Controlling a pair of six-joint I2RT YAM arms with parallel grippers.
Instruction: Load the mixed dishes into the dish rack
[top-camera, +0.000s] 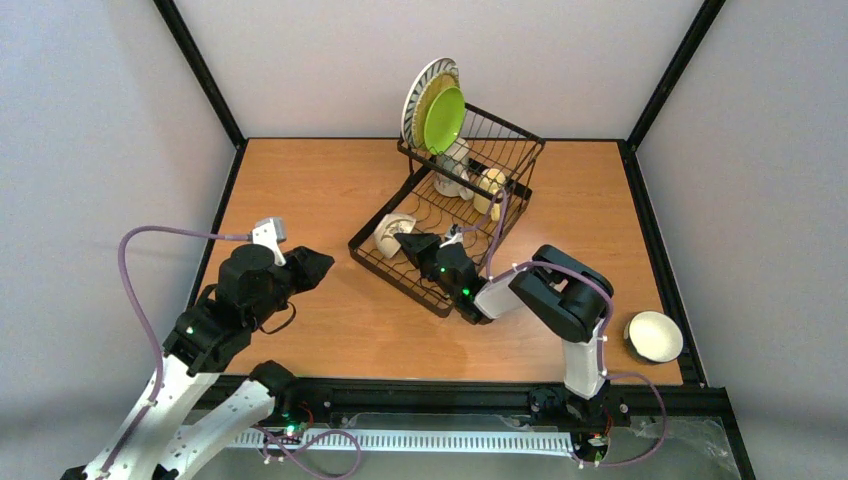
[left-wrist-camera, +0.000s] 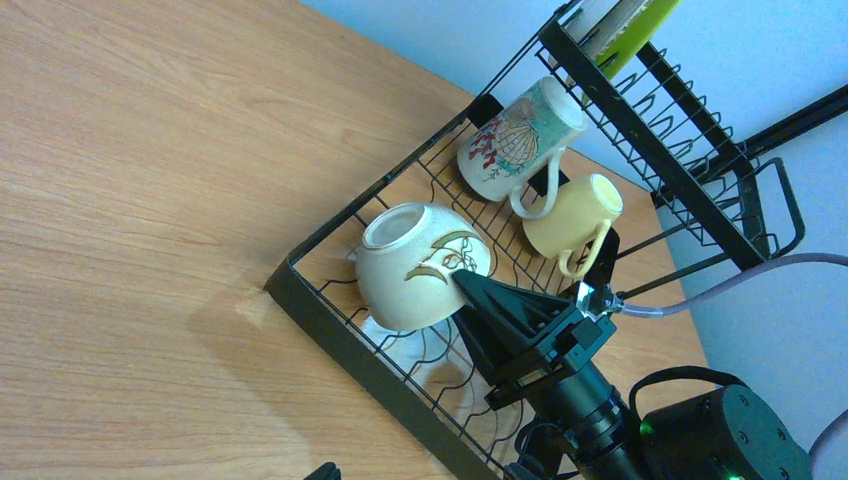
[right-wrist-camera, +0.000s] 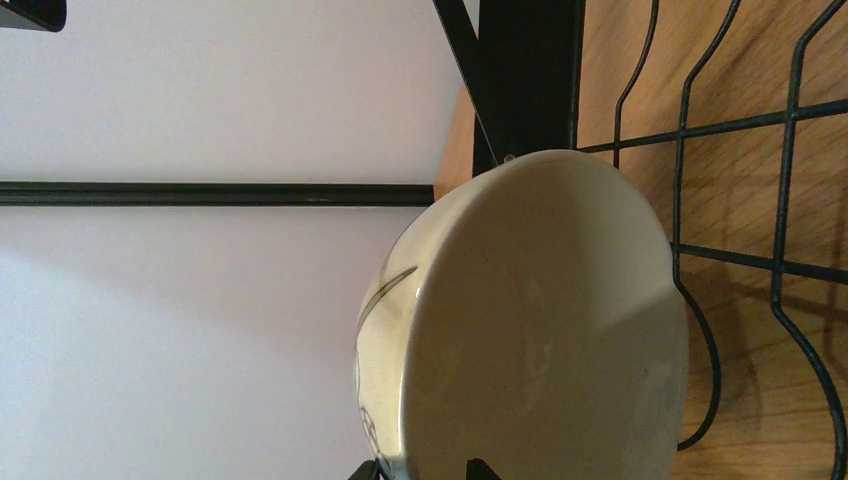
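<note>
A cream bowl with a leaf pattern (left-wrist-camera: 410, 275) sits tipped on its side on the lower tier of the black dish rack (top-camera: 400, 287), its open side towards my right arm. My right gripper is at its rim, fingers apart, one fingertip outside the wall and the other on the hollow side. A second bowl (top-camera: 656, 337), white inside and dark outside, stands on the table at the far right. Left of the rack, my left gripper (top-camera: 327, 266) hangs open and empty; both of its fingertips (left-wrist-camera: 325, 472) just enter the left wrist view.
Upside down further back on the lower tier are a shell-patterned mug (left-wrist-camera: 515, 140) and a yellow mug (left-wrist-camera: 575, 215). The upper tier holds a green plate (top-camera: 445, 120) and patterned plates (top-camera: 412, 100) standing on edge. Table to the rack's left is clear.
</note>
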